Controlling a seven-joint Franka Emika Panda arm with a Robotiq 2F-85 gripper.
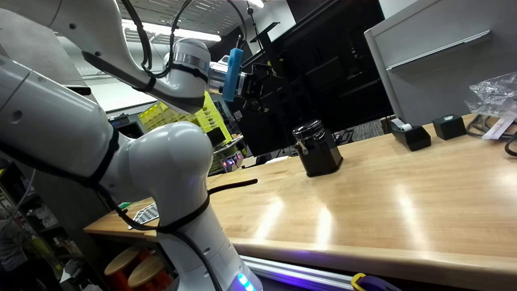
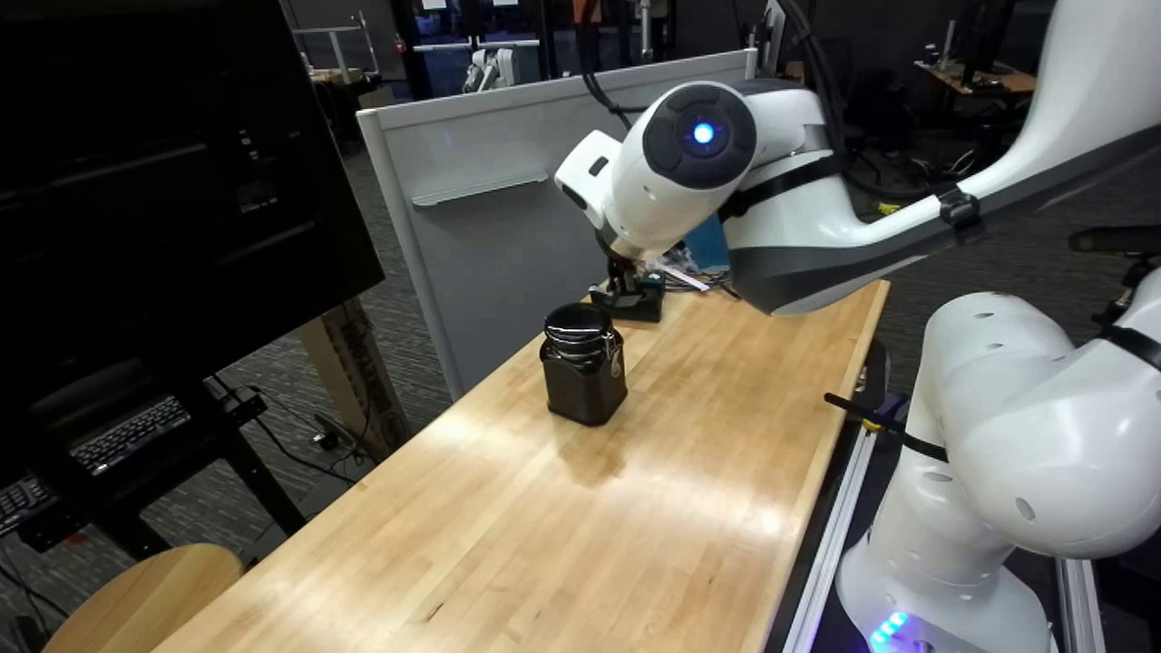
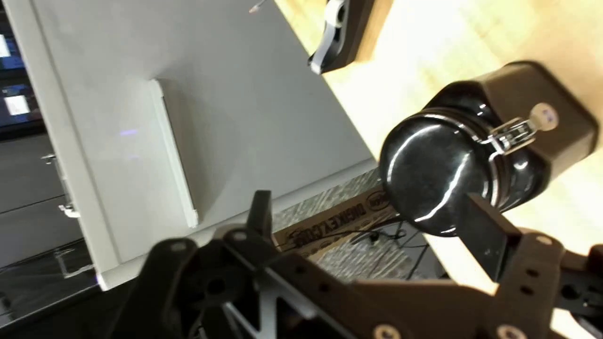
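A black canister with a round glossy lid and a metal clasp stands upright on the wooden table, its lid closed. In the wrist view the canister is at the right, lid facing the camera. My gripper is open, its two fingers wide apart with nothing held between them. The right finger overlaps the lid in that view, but exterior view 1 shows the gripper raised well above the table, apart from the canister. From the other side, the wrist of the arm mostly hides the gripper, higher than the canister.
A black tape dispenser and a small black box sit farther along the table. Beyond them are clear plastic wrap and cables. A grey partition borders the far side. The near tabletop is bare.
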